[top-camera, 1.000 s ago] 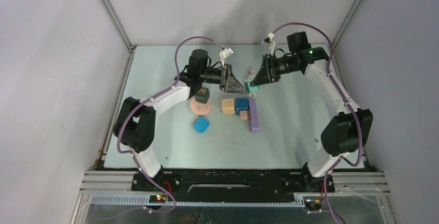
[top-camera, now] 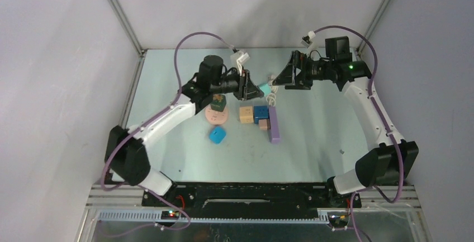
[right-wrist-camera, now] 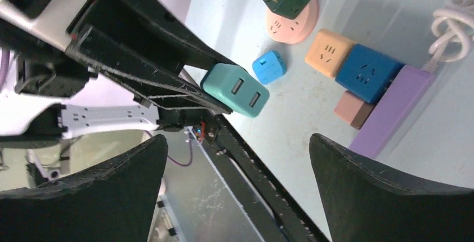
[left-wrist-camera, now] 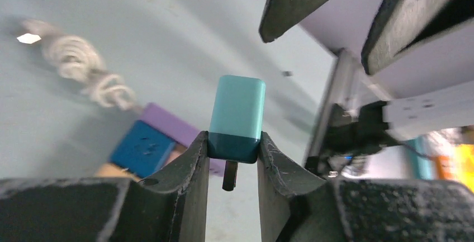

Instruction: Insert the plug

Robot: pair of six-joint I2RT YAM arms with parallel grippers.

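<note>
A teal plug (left-wrist-camera: 235, 113) with two metal prongs (right-wrist-camera: 237, 87) is held in my left gripper (top-camera: 251, 91), shut on it near the middle of the table. My right gripper (top-camera: 284, 80) stands open just to the right, its fingers apart and nothing between them. Below lie a purple power strip (right-wrist-camera: 391, 113) with a white coiled cord (right-wrist-camera: 450, 35), a blue slotted block (right-wrist-camera: 366, 71) and an orange slotted block (right-wrist-camera: 327, 52). Which socket matches the plug, I cannot tell.
A small pink block (right-wrist-camera: 352, 109), a light blue cube (top-camera: 217, 134), a pink round piece (top-camera: 216, 117) and a dark green block (top-camera: 218, 102) also lie on the table (top-camera: 240, 161). The front and right of the table are clear.
The teal plug has passed from my right gripper to my left, which has drawn back leftward with it. The right gripper has opened and moved slightly away to the right.
</note>
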